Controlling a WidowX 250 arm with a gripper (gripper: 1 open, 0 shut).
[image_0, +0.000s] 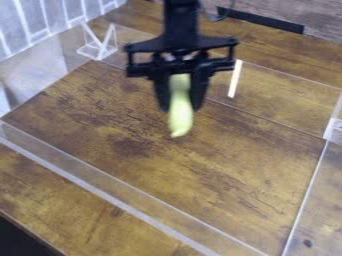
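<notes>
My dark gripper (179, 90) hangs at the upper middle of the camera view, blurred, shut on a pale yellow-green elongated object (179, 113) that points downward from between its fingers. The object is above the wooden board; how high it is, I cannot tell exactly.
A wooden tabletop (134, 160) with clear plastic walls along its sides fills the view, mostly bare. A white bracket (98, 42) stands at the upper left, and a white slatted rail (34, 20) runs behind it.
</notes>
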